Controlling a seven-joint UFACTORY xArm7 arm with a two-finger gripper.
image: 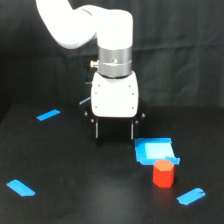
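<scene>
A red hexagonal block stands upright on the dark table at the right front. Just behind it lies a blue square with a white middle, partly covered by the block in this view. My gripper hangs to the left of the blue square and farther back than the block. Its two dark fingers are spread apart with nothing between them, so it is open.
Blue strips mark the dark table: one at the back left, one at the front left and one at the front right. The table's left and middle front are otherwise clear.
</scene>
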